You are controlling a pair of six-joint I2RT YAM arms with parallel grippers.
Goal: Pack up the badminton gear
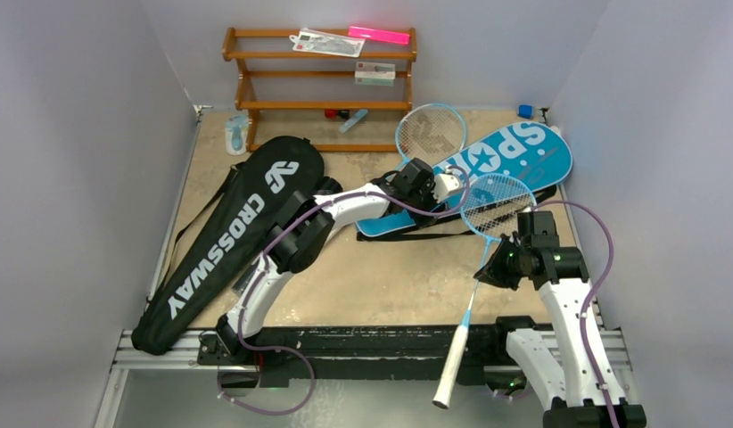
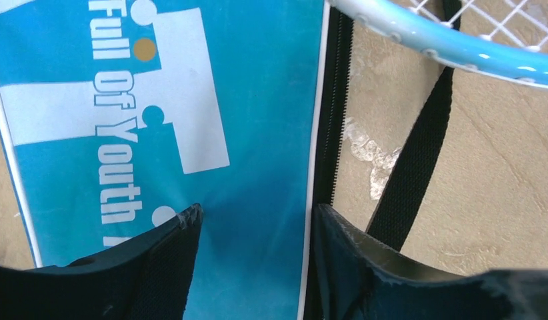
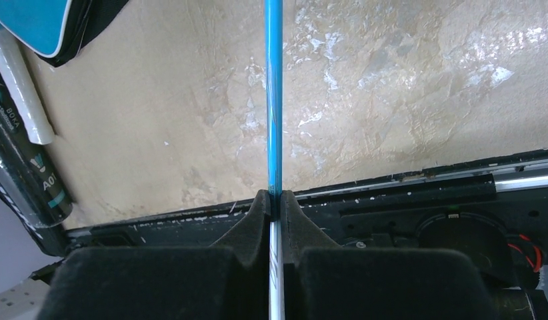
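A blue racket bag [image 1: 523, 143] lies on the board at the right; in the left wrist view its printed face [image 2: 258, 100] fills the left half. My left gripper is over it, part open, one fingertip at the bag's zipped edge [image 2: 331, 133]. My right gripper is shut on the shaft of a blue racket [image 3: 275, 100], whose head [image 1: 497, 201] overlaps the bag and whose white handle [image 1: 450, 366] reaches past the front edge. A second racket [image 1: 430, 134] lies behind. A black Crossway bag [image 1: 225, 241] lies on the left.
A wooden rack [image 1: 318, 104] with small packets stands at the back. Tubes [image 3: 25, 153] lie near the black bag. The middle front of the board [image 1: 363, 285] is clear. Walls enclose the sides and back.
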